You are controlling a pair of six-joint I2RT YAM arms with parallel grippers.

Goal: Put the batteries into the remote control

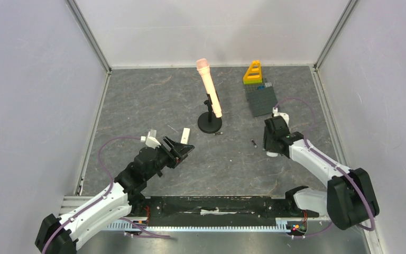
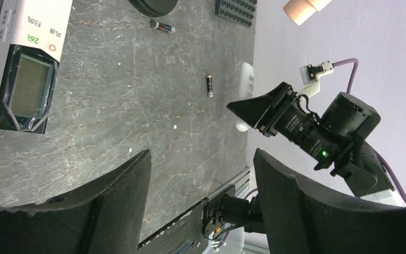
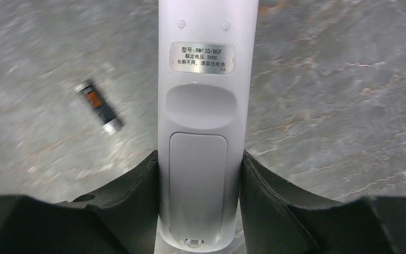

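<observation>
My right gripper is shut on the white remote control [image 3: 201, 106], whose back shows a label and a closed battery cover. In the top view that gripper [image 1: 272, 137] is at the right of the table. A dark battery [image 1: 254, 143] lies just left of it, also seen in the right wrist view [image 3: 98, 106]; a second battery lies near a black stand. My left gripper stands open and empty beside a white box with a display [image 2: 34, 79].
A microphone [image 1: 209, 87] on the black stand [image 1: 210, 124] stands at back centre. A dark grid plate [image 1: 263, 100] with a yellow piece [image 1: 252, 73] lies at back right. The middle front and left back of the table are clear.
</observation>
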